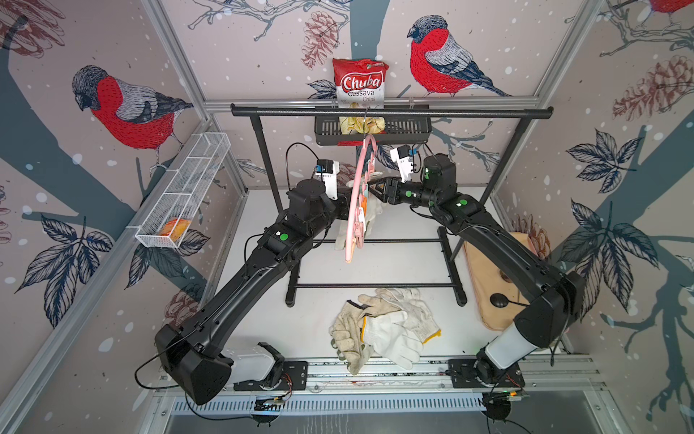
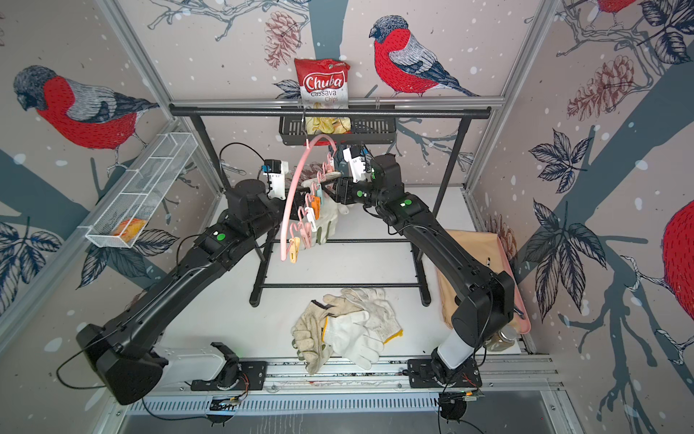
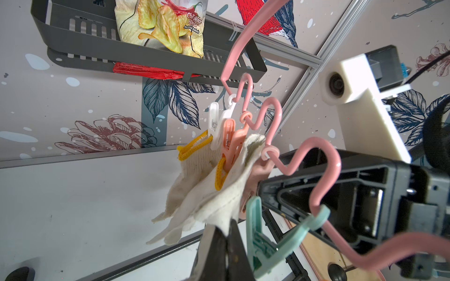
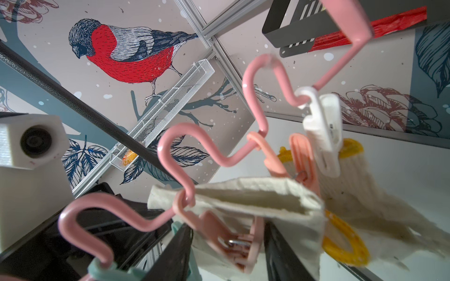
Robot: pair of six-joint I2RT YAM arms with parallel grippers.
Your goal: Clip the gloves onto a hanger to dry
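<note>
The pink hanger (image 1: 355, 199) hangs from the rack's bar between my two arms, nearly edge-on in the top left view. A white glove (image 3: 213, 199) is stretched below its clips, and its cloth narrows to the tips of my left gripper, shut on it. In the right wrist view, a pink clip (image 4: 230, 238) lies before that glove's cuff; whether it bites the cloth I cannot tell. My right gripper is part open, its fingers (image 4: 281, 255) on either side of this clip. Another glove (image 4: 370, 196) with yellow trim hangs by the peach and white clips.
Several loose gloves (image 1: 386, 325) lie on the table's front. Above is the rack's black bar (image 1: 441, 113), with a dark basket (image 1: 408, 130) behind it. A teal clip (image 3: 286, 245) sits close beside the left fingertips. A wooden board (image 2: 462, 253) lies at the right.
</note>
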